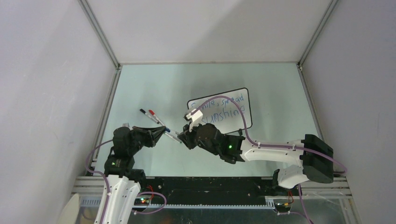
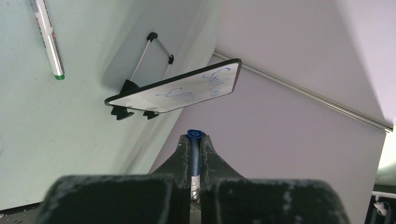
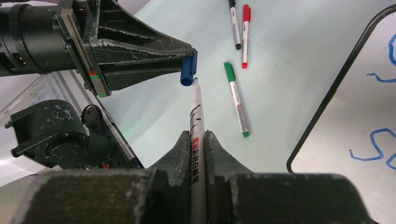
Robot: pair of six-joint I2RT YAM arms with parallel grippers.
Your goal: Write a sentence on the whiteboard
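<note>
The whiteboard (image 1: 236, 116) stands tilted on the table, bearing two lines of blue handwriting, partly covered by the right arm's cable. My right gripper is shut on a white marker (image 3: 196, 114) whose uncapped tip points away from it. Close by, my left gripper (image 1: 165, 129) is shut on a blue cap (image 3: 187, 74). In the right wrist view the marker's tip appears just beside the cap's lower end; whether they touch I cannot tell. Seen from the left wrist, the blue cap (image 2: 195, 149) overlaps the marker's white body behind it.
A green marker (image 3: 238, 107) lies capped on the table beneath the grippers. Farther off are a red marker (image 3: 245, 39) and a black marker (image 3: 235, 25), side by side. The table (image 1: 275, 102) is clear to the right of the board.
</note>
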